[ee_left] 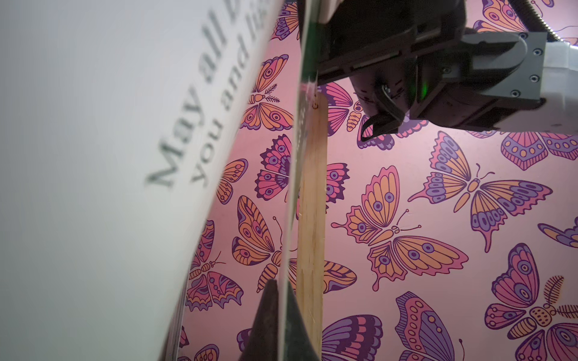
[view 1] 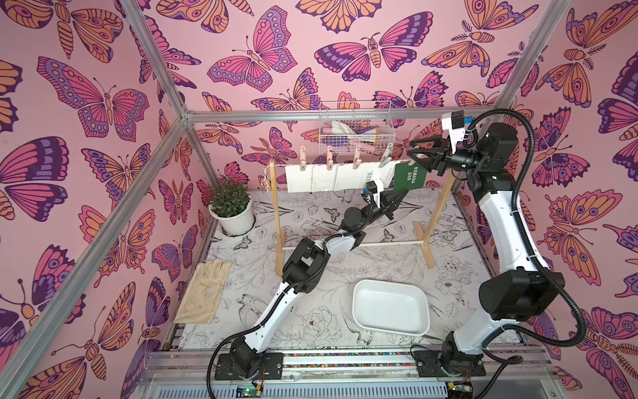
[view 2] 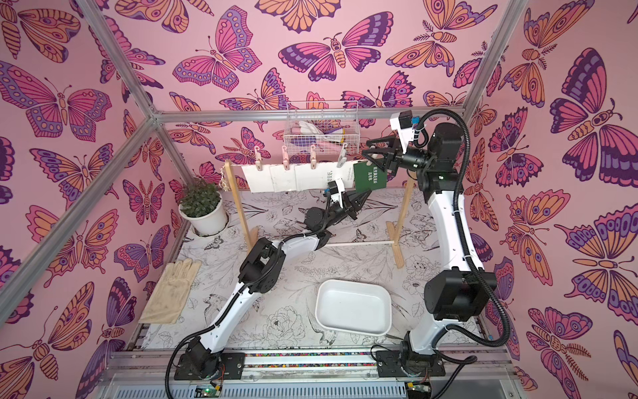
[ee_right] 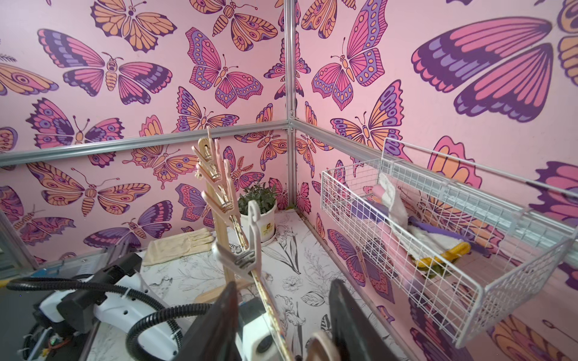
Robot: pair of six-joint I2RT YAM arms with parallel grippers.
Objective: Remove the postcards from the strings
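Observation:
A green postcard [view 1: 410,176] hangs at the right end of the string between wooden posts. My left gripper is shut on its lower edge, the card standing edge-on between the fingertips. Several white postcards [view 1: 332,177] hang to the left under clothespins [view 1: 330,157]; a printed white card [ee_left: 108,180] fills the left of the left wrist view. My right gripper is at the string above the green card, fingers apart. A clothespin [ee_right: 323,346] shows low between them, partly cut off; contact cannot be made out.
An empty white tray [view 1: 390,307] lies at front right. A wire basket [ee_right: 421,246] hangs on the back wall behind the string. The potted plant [view 1: 232,207] and beige glove [view 1: 203,290] are at left. Table room is free around the tray.

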